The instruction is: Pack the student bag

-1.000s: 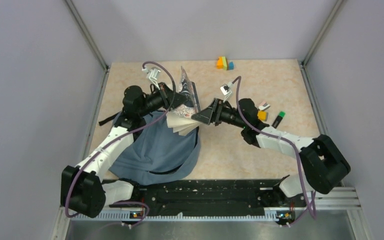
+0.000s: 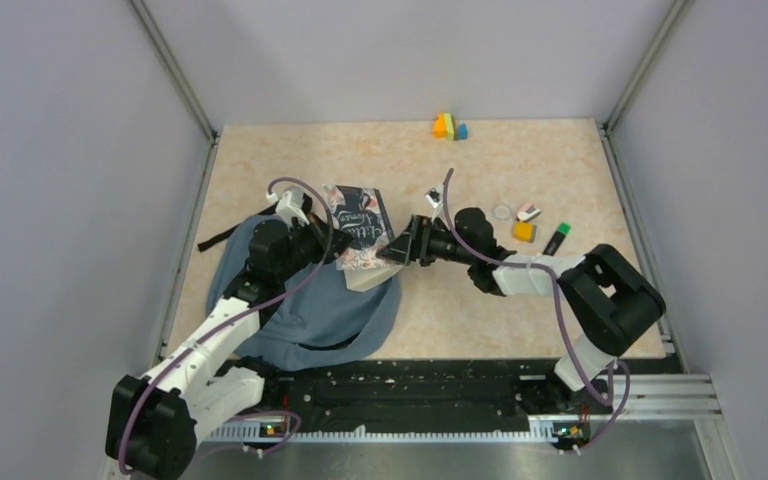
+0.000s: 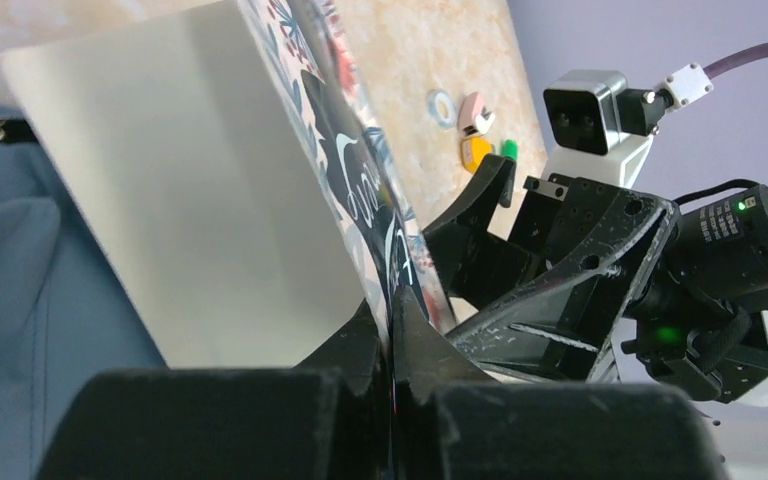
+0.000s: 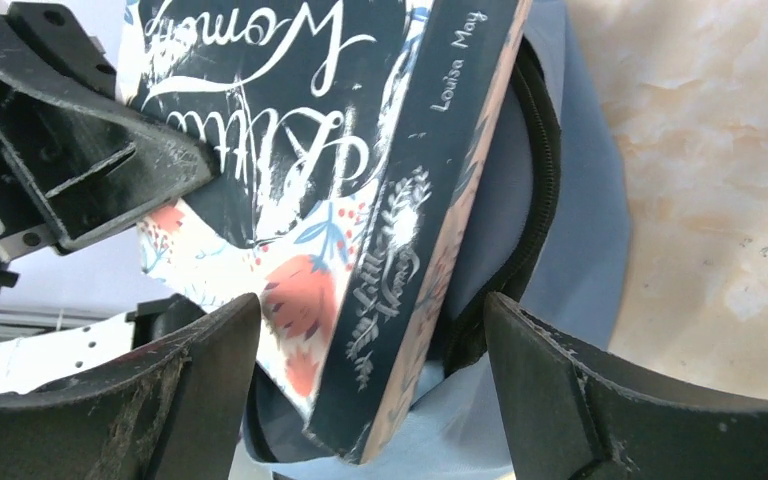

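Note:
The dark book with a floral cover and white lettering (image 2: 357, 208) is held over the blue-grey bag (image 2: 305, 315). Its pale pages or inner cover (image 3: 190, 180) face the left wrist camera. Pinched at its thin cover edge, the book has my left gripper shut on it. My right gripper is open, with the lower end of the spine (image 4: 400, 250) between its spread fingers; a gap shows on the right side. Below the book, in the right wrist view, lies the bag's dark zipper edge (image 4: 535, 180).
A yellow piece (image 2: 524, 231), a pink and white eraser-like piece (image 2: 528, 212), a ring of tape (image 2: 502, 211) and a green-capped marker (image 2: 557, 239) lie at the right. Colored blocks (image 2: 446, 127) sit at the back. The table's front right is clear.
Both arms have shifted, and the book has moved lower in the top view.

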